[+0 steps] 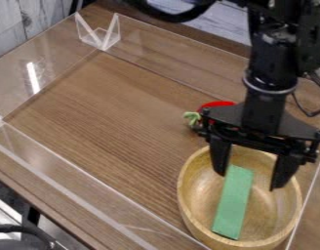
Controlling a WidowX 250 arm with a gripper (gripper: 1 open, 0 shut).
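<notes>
My black gripper [250,161] hangs over a tan wooden bowl [193,201] at the lower right, its two fingers open and pointing down near the bowl's back part. A green flat rectangular block [232,203] lies in the bowl, partly below the fingers. Behind the gripper a red object [215,105] with a green leafy top [193,119] is mostly hidden.
The wooden table [104,117] is clear on the left and middle. A clear plastic holder [99,29] stands at the back left. Black cables lie at the lower left corner.
</notes>
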